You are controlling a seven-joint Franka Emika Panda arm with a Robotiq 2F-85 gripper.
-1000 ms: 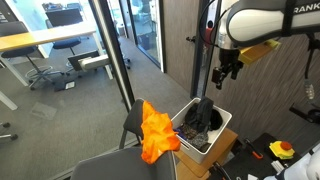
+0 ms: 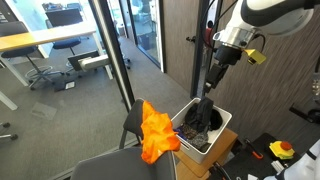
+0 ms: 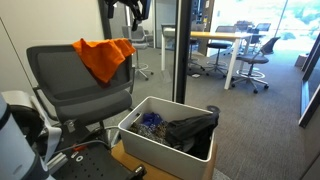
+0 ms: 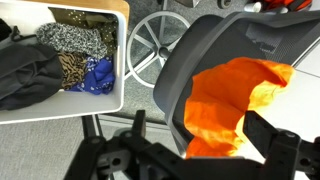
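Observation:
An orange cloth (image 2: 157, 132) is draped over the back of a dark chair (image 3: 85, 80); in the wrist view the cloth (image 4: 225, 100) lies below and to the right between my fingers. My gripper stands open, its two fingertips wide apart and nothing held. From exterior view 1 the gripper (image 2: 213, 80) hangs above the white bin (image 2: 222, 143). Dark and patterned cloths (image 4: 85, 55) lie inside that bin, and a black one (image 3: 190, 128) drapes over its rim.
The bin rests on a wooden surface (image 3: 140, 170). A dark pole (image 3: 181, 50) rises behind it. A small yellow and red object (image 2: 281, 150) sits near the arm's base. Open carpet (image 2: 60, 120) and desks (image 2: 45, 38) fill the background.
My arm has swung to the left and nearer to exterior view 1, with the gripper shifted left. The orange cloth and the bin have stayed put.

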